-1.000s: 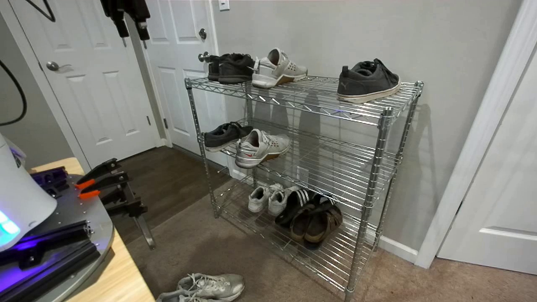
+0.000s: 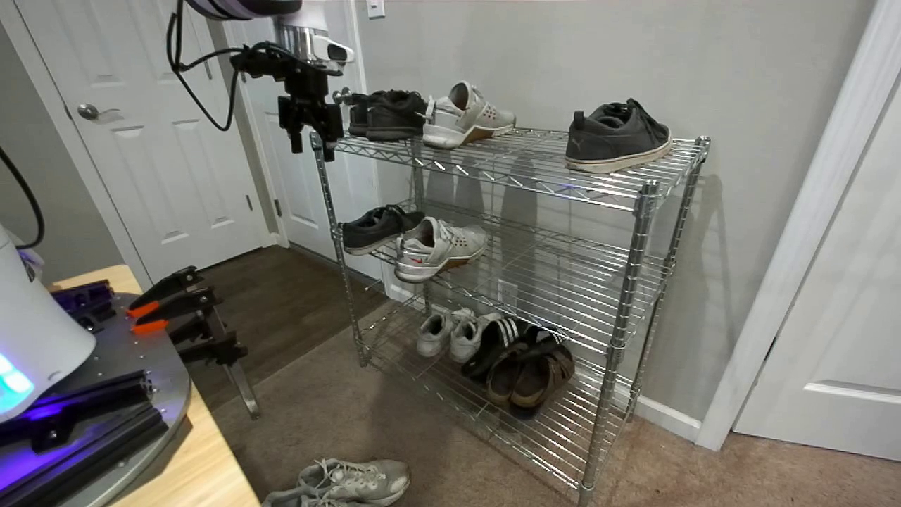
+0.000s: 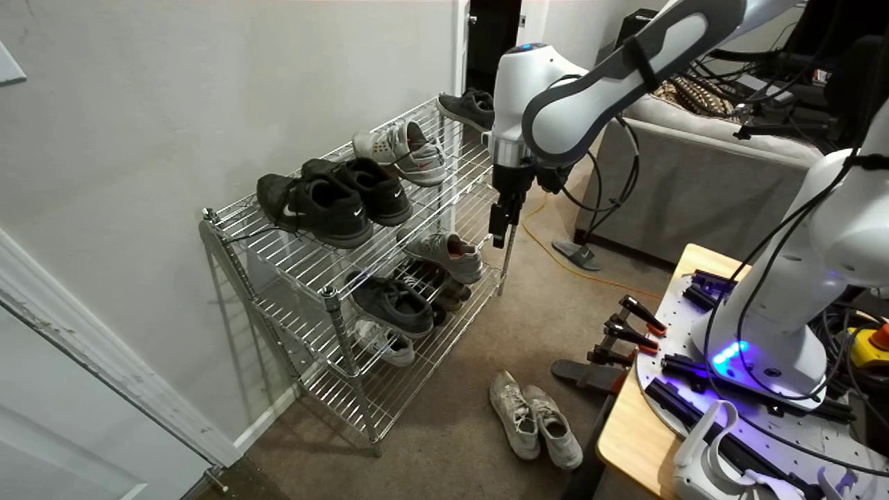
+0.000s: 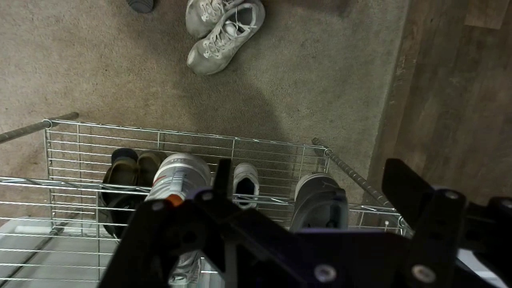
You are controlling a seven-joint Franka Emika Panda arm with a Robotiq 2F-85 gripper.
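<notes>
My gripper (image 2: 310, 145) is open and empty, pointing down in front of the left end of a wire shoe rack (image 2: 540, 187), about level with its top shelf. The wrist view has both fingers spread apart, with a dark shoe (image 4: 320, 199) showing between and below them on a lower shelf. On the top shelf stand a pair of black shoes (image 2: 397, 115), a white sneaker (image 2: 462, 117) and, at the far right, a single dark grey shoe (image 2: 614, 139). The middle shelf carries a dark shoe (image 2: 378, 228) and a white sneaker (image 2: 439, 249).
White shoes (image 2: 452, 334) and sandals (image 2: 530, 372) fill part of the bottom shelf. A worn light pair (image 3: 533, 417) lies on the carpet before the rack. Clamps (image 2: 181, 304) jut from the robot's table. The middle shelf's right side is bare.
From high at the upper left, the gripper has come down and rightward toward the left end of the rack. Shoes and rack look unmoved.
</notes>
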